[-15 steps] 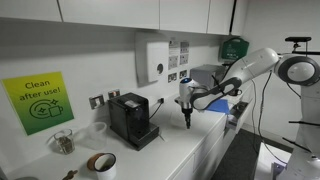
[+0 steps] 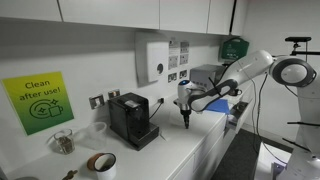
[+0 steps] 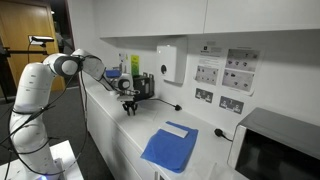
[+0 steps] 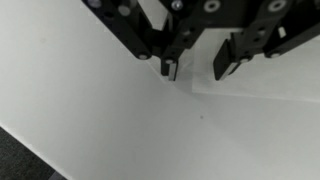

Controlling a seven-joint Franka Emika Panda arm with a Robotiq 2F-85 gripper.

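My gripper is part open, pointing down close to the white counter [image 4: 110,110]. A gap shows between its dark fingers in the wrist view, with no solid object there. Beneath them lies a thin pale patch [image 4: 270,88] with straight edges; whether it is a sheet, a cloth or a seam in the surface I cannot tell. From outside, the gripper [image 2: 186,123] hangs low over the counter to the right of the black coffee machine [image 2: 132,119]. The second exterior view has the gripper [image 3: 130,110] at the counter's far part.
A blue cloth [image 3: 168,151] with a small white item [image 3: 177,130] lies on the counter, near a microwave [image 3: 278,146]. Cups [image 2: 104,164] and a glass jar [image 2: 64,141] stand left of the coffee machine. A dispenser [image 2: 152,58] hangs on the wall.
The arm has shifted only very slightly over the last second; the gripper stays low at the same part of the counter. Nothing else has visibly moved.
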